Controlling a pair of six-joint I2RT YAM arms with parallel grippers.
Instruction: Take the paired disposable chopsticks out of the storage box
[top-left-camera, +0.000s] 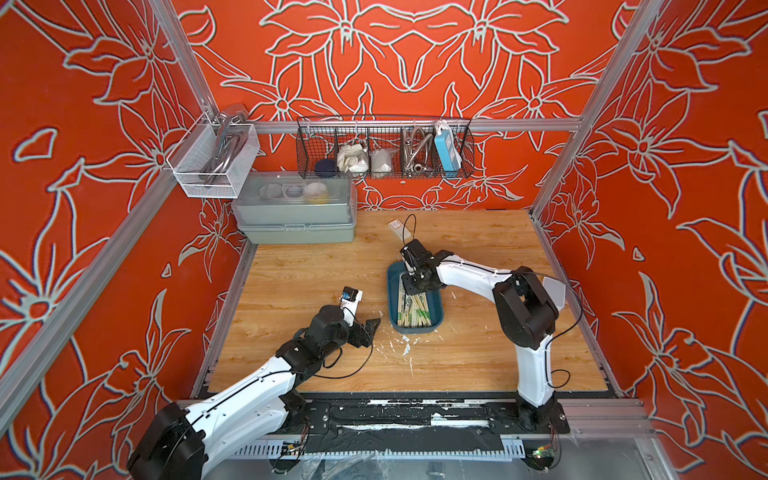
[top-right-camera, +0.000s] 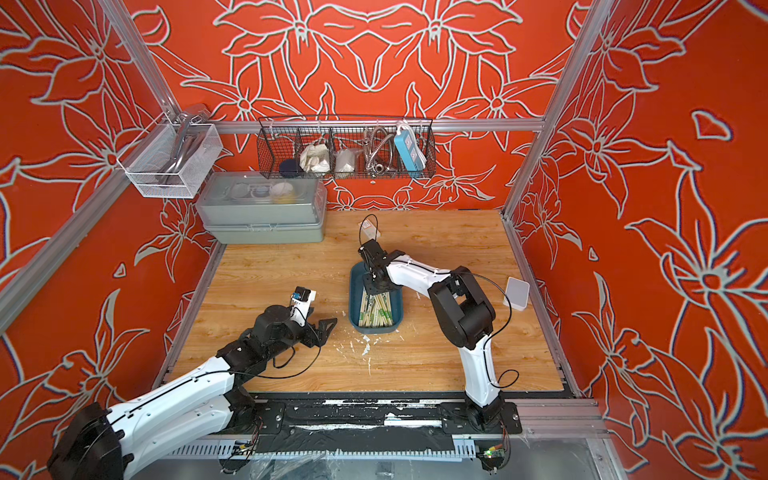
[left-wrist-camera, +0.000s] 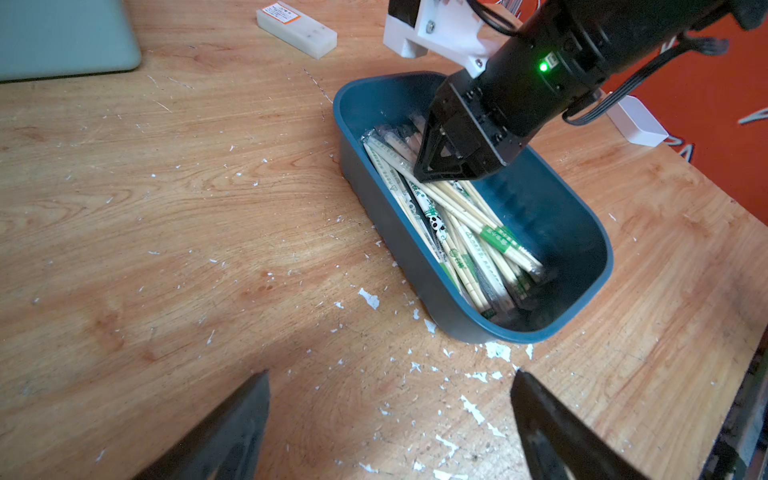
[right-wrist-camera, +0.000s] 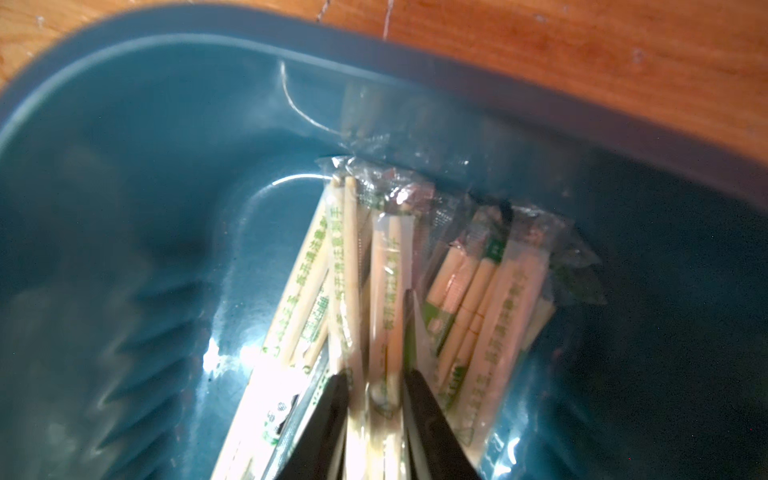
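The blue storage box (left-wrist-camera: 396, 228) stands near the middle of the table. Several paired chopsticks (left-wrist-camera: 468, 212) in clear wrappers lie lengthwise inside it. My right gripper reaches down into the box, its fingers close together on either side of wrapped chopsticks (right-wrist-camera: 389, 264). Whether the fingers press on them is unclear, and their lower ends are hidden in the pile. To the left of the box, my left gripper hangs over bare table, wide open and empty.
A grey lidded case (top-left-camera: 296, 209) stands at the back left. A small white block (left-wrist-camera: 296, 28) lies behind the box, and a white box (left-wrist-camera: 637, 121) sits at the right edge. White scraps (left-wrist-camera: 472, 409) litter the front; the table's left is clear.
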